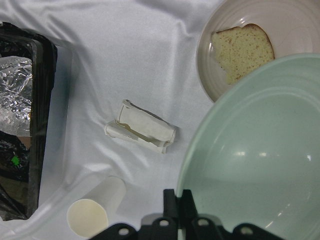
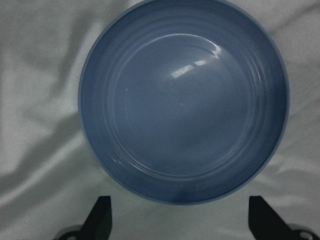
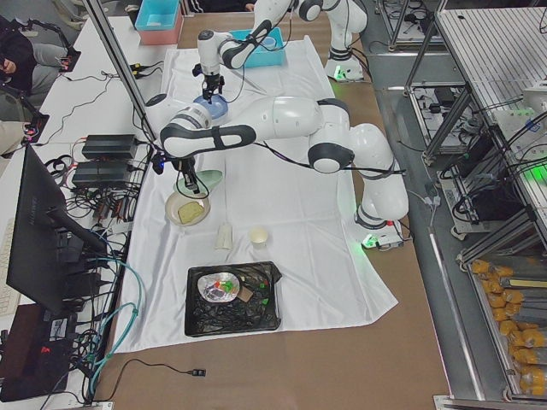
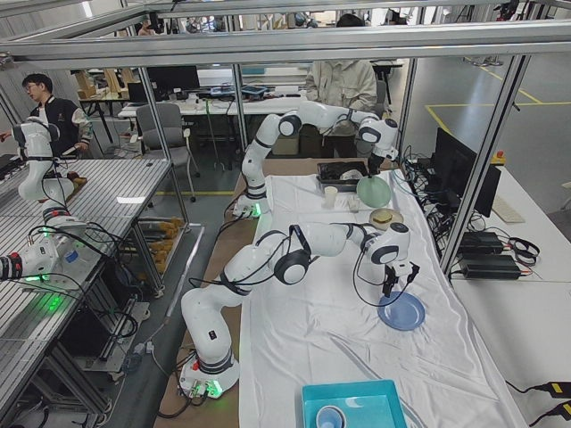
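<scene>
My left gripper is shut on the rim of a pale green plate [image 1: 250,150], held above the cloth beside a beige plate [image 1: 210,60] with a bread slice [image 1: 242,47]. A crumpled white wrapper [image 1: 142,125] and a white cup [image 1: 102,207] lie nearby, left of the green plate in the left wrist view. My right gripper is open above the cloth at the near edge of a blue plate [image 2: 182,105], with nothing between its fingers.
A black-lined bin [image 3: 231,316] with foil and scraps stands at the cloth's near end in the camera left view. A turquoise tray [image 4: 357,392] holding a cup is at the other end. The cloth's middle is mostly clear.
</scene>
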